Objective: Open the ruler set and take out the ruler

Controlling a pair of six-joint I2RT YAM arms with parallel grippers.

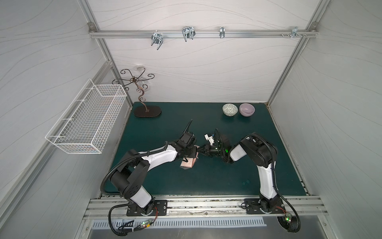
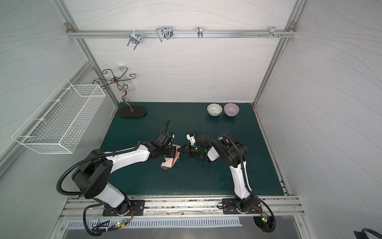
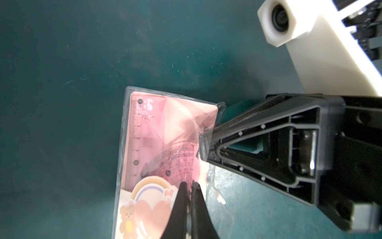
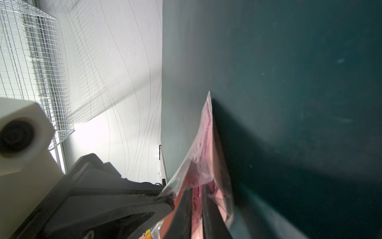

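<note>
The ruler set (image 3: 149,211), a clear pouch with pink ruler and protractor, lies on the table below both grippers, printed with a rainbow and bear. In the left wrist view, my left gripper is shut near the pouch's right edge. My right gripper reaches in from the right to the pouch's upper side edge. In the right wrist view, my right gripper is shut, with clear plastic raised around its tips; I cannot tell whether any is pinched.
A metal stand (image 1: 147,111) is at the back left, two bowls (image 1: 230,109) at the back right. A wire basket (image 1: 85,147) hangs on the left wall. The green table (image 1: 238,179) is otherwise clear.
</note>
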